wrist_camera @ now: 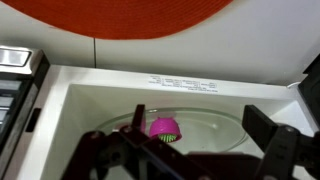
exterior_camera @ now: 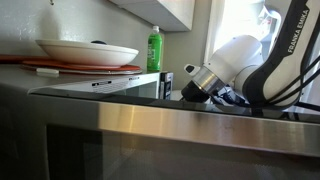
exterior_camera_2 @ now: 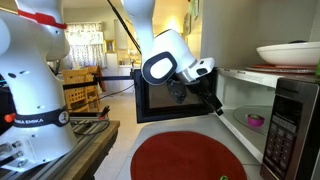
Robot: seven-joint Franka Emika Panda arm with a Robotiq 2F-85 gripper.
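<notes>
A small pink object (wrist_camera: 166, 127) with some green at its lower edge sits on the glass turntable (wrist_camera: 215, 121) inside the white cavity of an open microwave (exterior_camera_2: 285, 130). In exterior view 2 the same pink object (exterior_camera_2: 254, 120) shows inside the cavity. Open and empty, my gripper has its dark fingers spread wide on either side of the pink object in the wrist view. Exterior view 2 has the gripper (exterior_camera_2: 215, 104) at the cavity's opening, apart from the pink object. Part of the turntable is hidden behind the gripper.
The microwave's open door (exterior_camera: 190, 122) crosses the foreground of exterior view 1. A round red mat (exterior_camera_2: 185, 158) lies outside the cavity. On top of the microwave rests a white bowl (exterior_camera: 85, 54), with a green bottle (exterior_camera: 154, 50) farther back.
</notes>
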